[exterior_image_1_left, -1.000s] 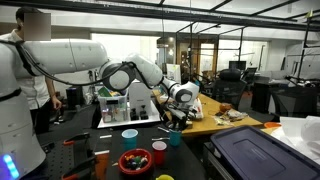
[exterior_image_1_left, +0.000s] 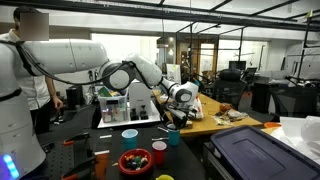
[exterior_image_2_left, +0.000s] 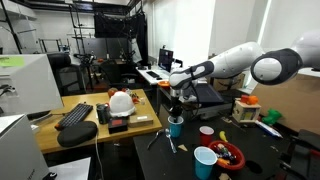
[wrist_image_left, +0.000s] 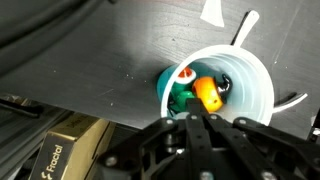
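A teal cup stands on the dark table, and it also shows as the teal cup in exterior view 2. Right above its mouth hangs my gripper, pointing down. From the wrist, the cup's pale inner wall surrounds small coloured things, among them an orange piece. Dark gripper parts overlap the near side of the rim in that view. My gripper is shut, with nothing visible between its fingers; the exact height of the fingertips over the rim is hard to tell.
A red bowl with small items, a red plastic cup and a blue cup stand nearby. A large dark bin lid lies to the right in exterior view 1. Utensils lie around the cup, with a cardboard box close by.
My gripper has shifted slightly upward over the teal cup. The cup and the surrounding objects look unmoved.
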